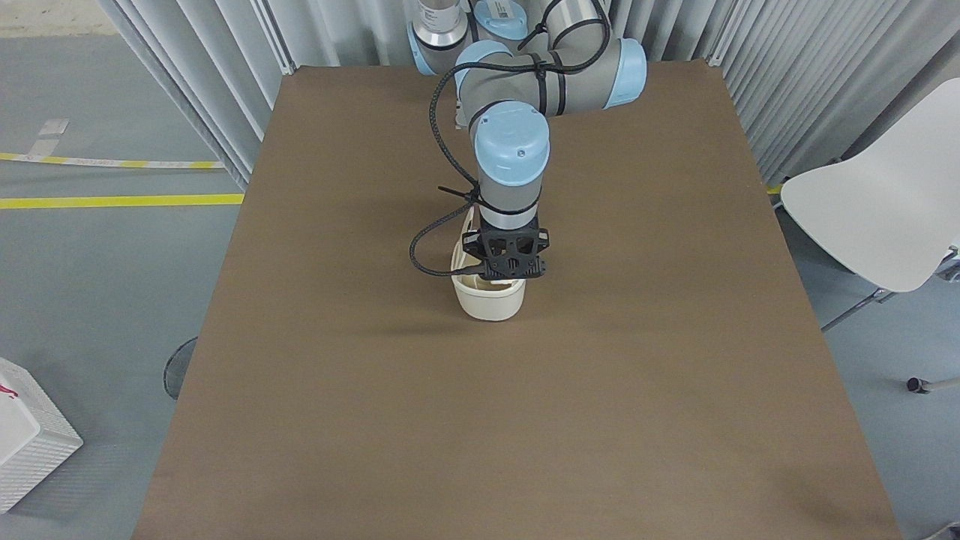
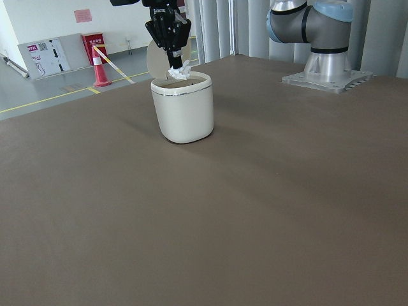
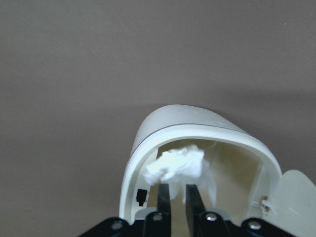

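Note:
A small cream bin (image 1: 488, 304) (image 2: 183, 115) (image 3: 163, 118) stands on the brown table with its lid (image 3: 296, 202) flipped up. My gripper (image 2: 175, 64) is right over the bin's opening. A crumpled white tissue (image 2: 181, 72) (image 3: 177, 163) is at the fingertips, over the bin's mouth. In the wrist view a gap shows between the fingers and the tissue is blurred beyond them, so whether it is gripped is unclear. In the front view the arm hides most of the opening.
The table (image 1: 504, 423) is otherwise bare around the bin. My own arm's base (image 2: 325, 76) stands at the back. A white chair (image 1: 873, 198) is beside the table's right edge, off the surface.

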